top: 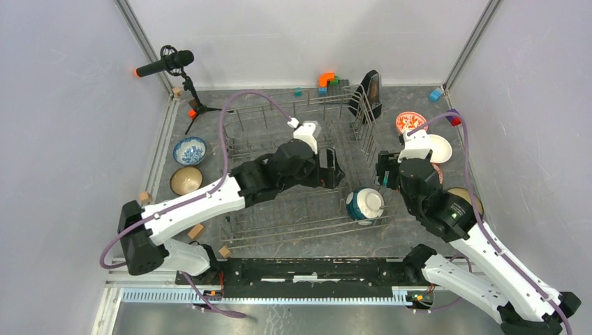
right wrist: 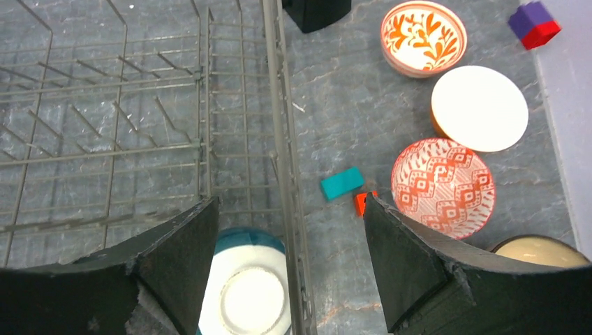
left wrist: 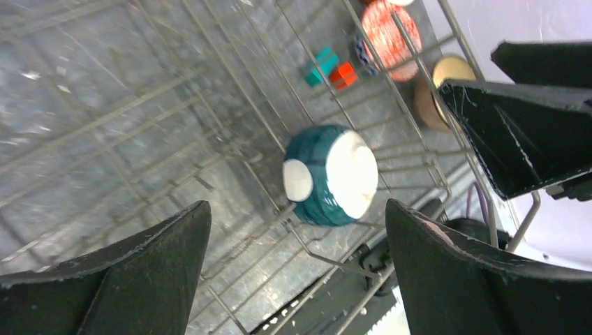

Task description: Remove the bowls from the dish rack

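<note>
One teal bowl with white (top: 368, 204) lies tipped on its side in the front right corner of the wire dish rack (top: 279, 225). My left gripper (top: 331, 169) hangs over the rack, open and empty; its wrist view has the teal bowl (left wrist: 328, 174) between and beyond the fingers, untouched. My right gripper (top: 391, 169) is open above the rack's right side. In its wrist view, the rack's right wall and part of the teal bowl (right wrist: 248, 286) show between the open fingers, apart from them.
Right of the rack stand an orange bowl (top: 411, 122), a white bowl (top: 438, 149), a red-patterned bowl (right wrist: 443, 187) and a tan bowl (right wrist: 541, 251). On the left are a blue-patterned bowl (top: 189, 151) and a brown bowl (top: 186, 181). A black holder (top: 373, 91) stands behind the rack's right side.
</note>
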